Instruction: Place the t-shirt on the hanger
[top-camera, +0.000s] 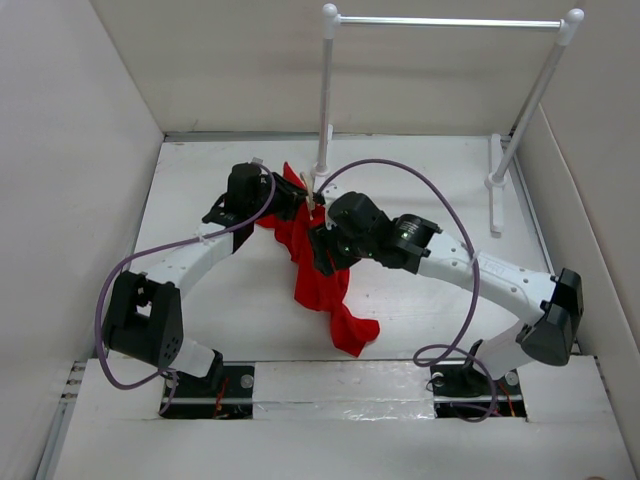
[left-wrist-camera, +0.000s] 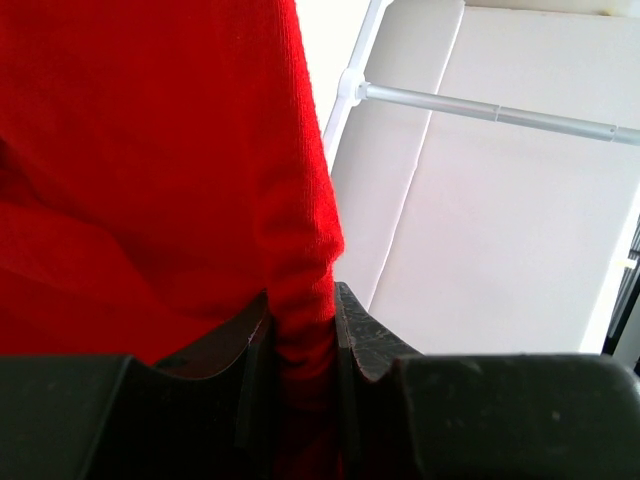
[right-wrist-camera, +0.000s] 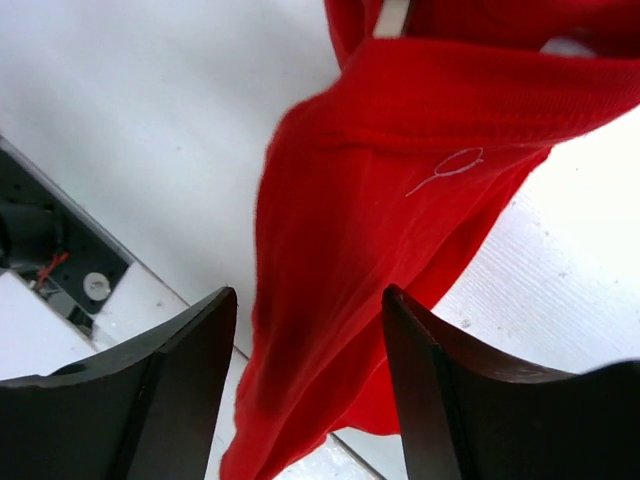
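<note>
The red T-shirt (top-camera: 340, 318) hangs in folds and lies across the white surface. In the top view my left gripper (top-camera: 296, 195) grips it near a pale wooden piece (top-camera: 307, 183), likely the hanger; the left wrist view shows cloth (left-wrist-camera: 170, 150) bunched between the fingers. My right gripper (top-camera: 325, 250) is over the middle of the shirt. In the right wrist view its fingers stand apart above the cloth (right-wrist-camera: 330, 220), with a bit of the pale piece (right-wrist-camera: 392, 15) at the top edge.
A white rack with a top bar (top-camera: 450, 22) stands at the back, its left post (top-camera: 325, 100) just behind the shirt. The white surface (top-camera: 430, 310) is bare at the right. Walls close in on both sides.
</note>
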